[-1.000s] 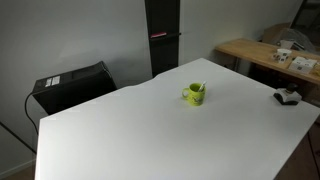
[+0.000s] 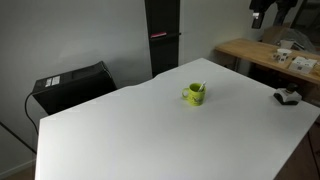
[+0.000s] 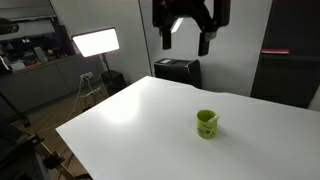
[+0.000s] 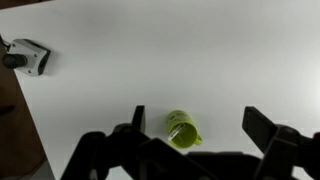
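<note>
A yellow-green mug [image 2: 194, 94] stands upright on the white table [image 2: 140, 125], its handle towards the left in exterior view 1. Something thin and white, perhaps a spoon handle [image 3: 214, 118], leans out over its rim. High above the tabletop hangs my gripper [image 3: 188, 48], its fingers wide apart and nothing between them. From the wrist view, the mug [image 4: 182, 132] lies low in the picture, between the two fingertips but well below them. Part of the gripper hides the area just under the mug there.
A small grey-and-black device [image 4: 32, 57] sits by the table's edge. A black box [image 2: 75, 88] stands at the far left in exterior view 1. Beyond the table is a wooden side table [image 2: 262, 52] with cups. Most of the white surface is bare.
My gripper has come into exterior view 1 at the top right, where it was out of view before. The mug and table have not moved.
</note>
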